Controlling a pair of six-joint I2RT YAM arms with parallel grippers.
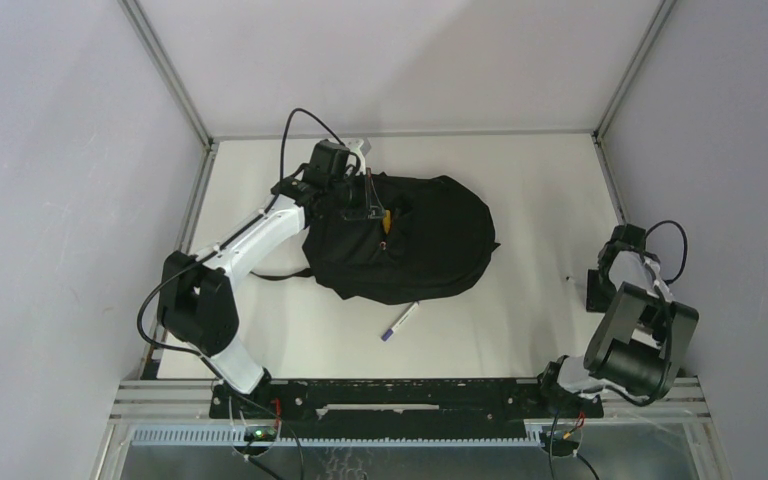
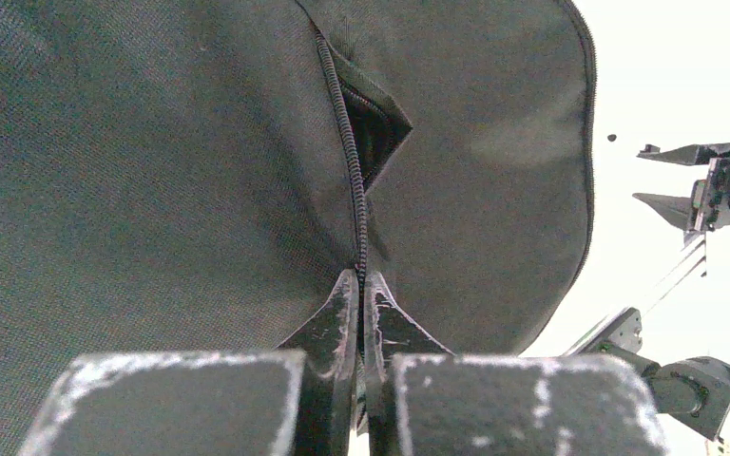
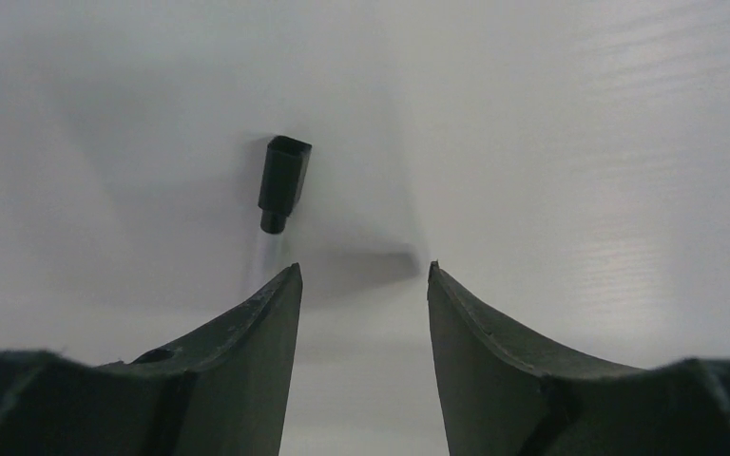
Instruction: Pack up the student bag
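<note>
The black bag (image 1: 420, 250) lies in the middle of the table. In the left wrist view my left gripper is shut on the edge of its zipper opening (image 2: 347, 133). My right gripper is low over the table at the far right, part open, nothing between its fingers. Just left of its fingertips lies a slim pen-like object (image 3: 283, 180) with a dark end and a pale body, partly hidden by the left finger. A white pen with a purple end (image 1: 400, 320) lies in front of the bag.
The table (image 1: 530, 200) is clear along the back right. Walls stand close on both sides, the right one beside the right arm.
</note>
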